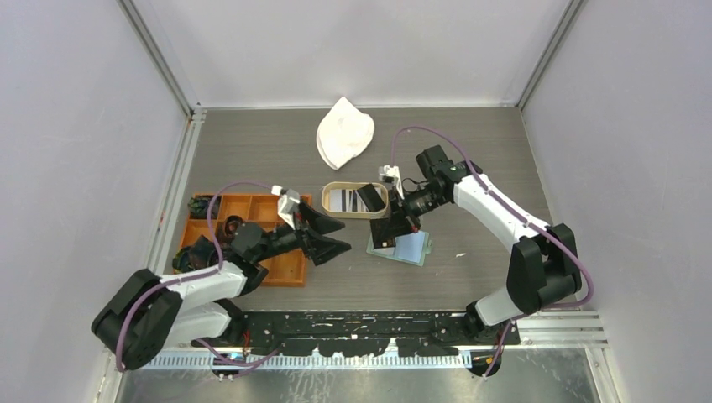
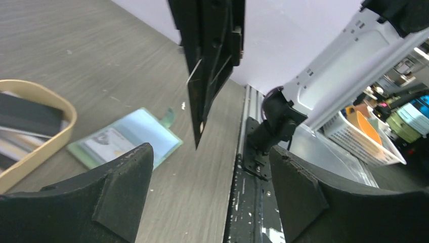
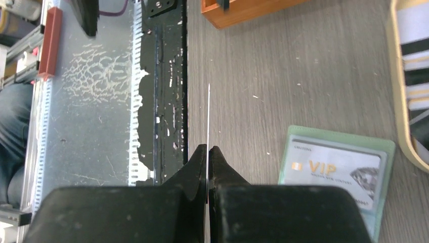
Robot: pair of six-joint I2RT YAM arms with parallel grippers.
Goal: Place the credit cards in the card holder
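Observation:
My right gripper (image 1: 401,220) is shut on a black card (image 1: 382,235), held above the card holder. Edge-on in the right wrist view, that card (image 3: 208,114) shows as a thin line between the fingertips. The card holder (image 3: 340,132) is pale green, flat on the table, with a white VIP card (image 3: 331,169) in one half and a light blue bare half (image 2: 146,126). My left gripper (image 1: 334,238) stands open left of the holder, nothing between its fingers. In the left wrist view the black card (image 2: 196,109) hangs beyond those fingers.
Behind the holder, a tan-rimmed basket (image 1: 353,217) contains several cards and a dark case (image 1: 371,198). An orange compartment tray (image 1: 288,269) lies on the left, partly under my left arm. A white cloth (image 1: 345,133) is at the back. The table's right side is bare.

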